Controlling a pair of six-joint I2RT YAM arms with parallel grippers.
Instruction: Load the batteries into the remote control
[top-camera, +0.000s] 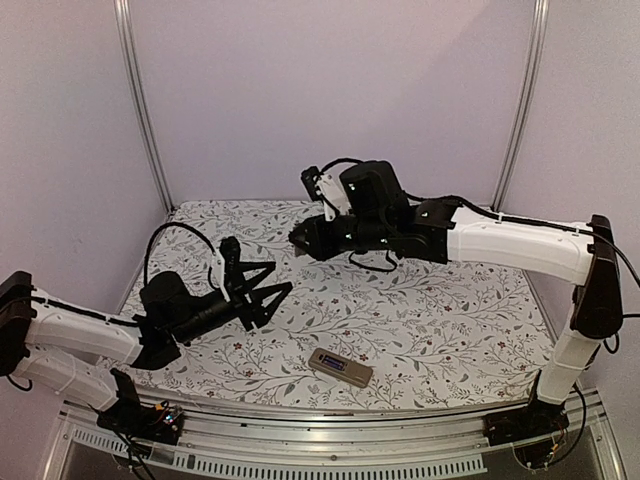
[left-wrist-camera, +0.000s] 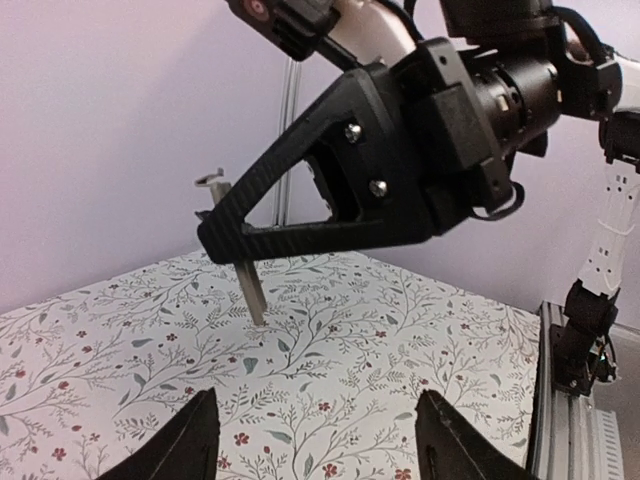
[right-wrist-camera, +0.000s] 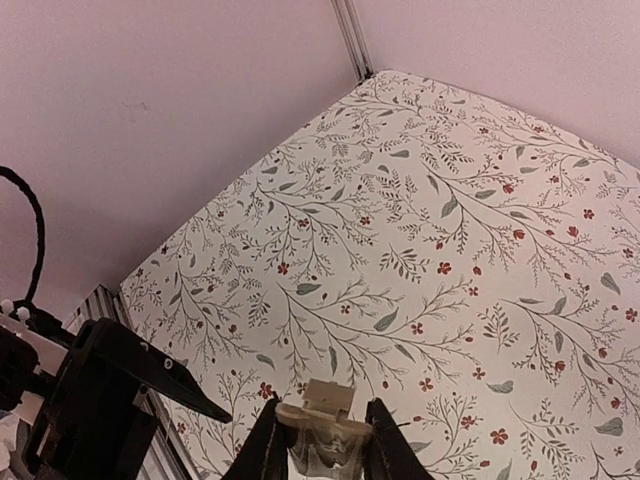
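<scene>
The brownish-grey remote control (top-camera: 352, 373) lies back side up near the front of the table. Its compartment is open, and something dark purple, looking like a battery (top-camera: 333, 362), shows inside; how many cells cannot be told. High above the table, my right gripper (top-camera: 298, 240) is shut on a thin grey-brown plate with a small tab, apparently the battery cover (left-wrist-camera: 252, 292). The left wrist view shows that cover nearly edge-on and upright; from the right wrist view, its tab (right-wrist-camera: 327, 396) rises between the fingers. My left gripper (top-camera: 282, 277) stands open and empty, left of the right one and slightly lower in the picture.
A floral-patterned table (top-camera: 450, 330) stretches under both arms, mostly bare around the remote. Pale walls close in the sides and back, and a metal rail (top-camera: 300, 420) runs along the front edge. No loose batteries are visible.
</scene>
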